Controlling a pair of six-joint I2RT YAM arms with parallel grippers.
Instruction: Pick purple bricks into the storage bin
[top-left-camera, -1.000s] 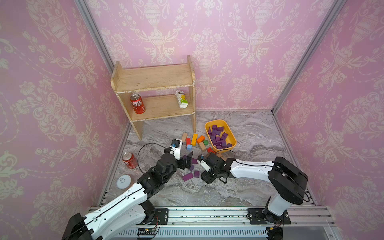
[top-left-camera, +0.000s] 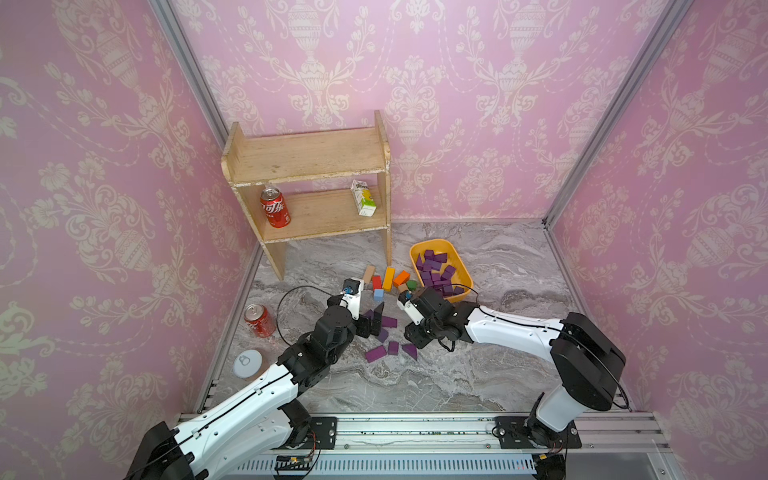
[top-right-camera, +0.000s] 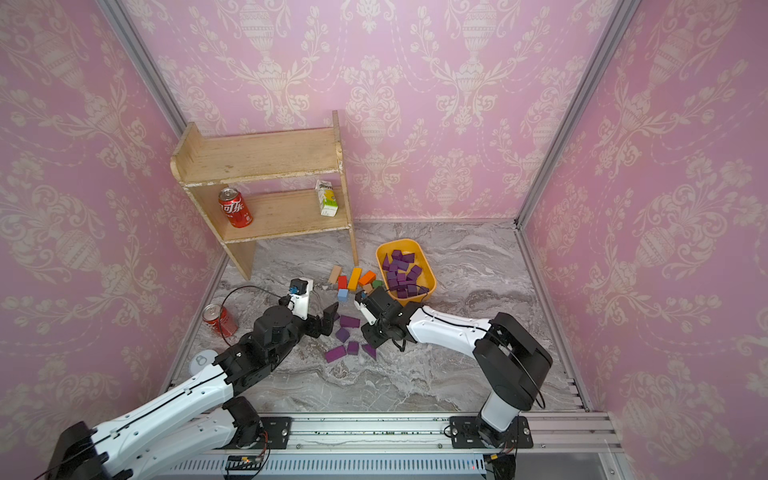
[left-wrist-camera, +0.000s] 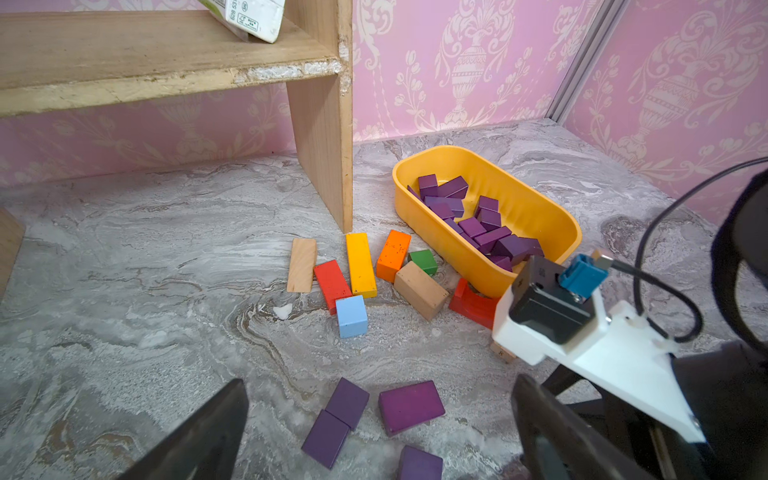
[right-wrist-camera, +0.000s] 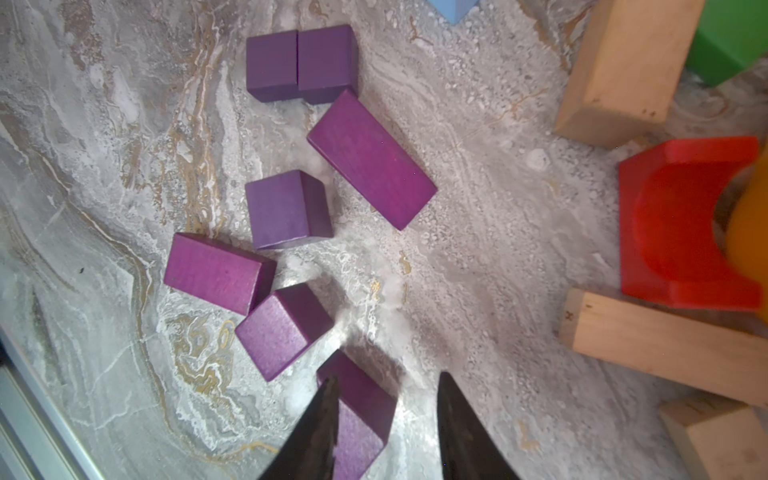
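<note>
Several purple bricks (right-wrist-camera: 372, 160) lie on the marble table, and many more sit in the yellow bin (left-wrist-camera: 420, 216). My left gripper (top-left-camera: 372, 318) stands open left of the loose bricks, nothing visible between its fingers. My right gripper is low over the front-right bricks, in front of the bin. A purple brick (right-wrist-camera: 360, 404) shows at its fingertips, partly behind one finger; whether it is gripped is unclear.
Coloured blocks (left-wrist-camera: 361, 264) lie between the loose purple bricks and bin. A wooden shelf (top-left-camera: 304, 164) with a can and carton stands at the back left; another can (top-left-camera: 258, 320) and a white lid (top-left-camera: 247, 364) lie left.
My right gripper has moved up and toward the back, uncovering a purple brick at the front of the group. The left arm is nearly still.
</note>
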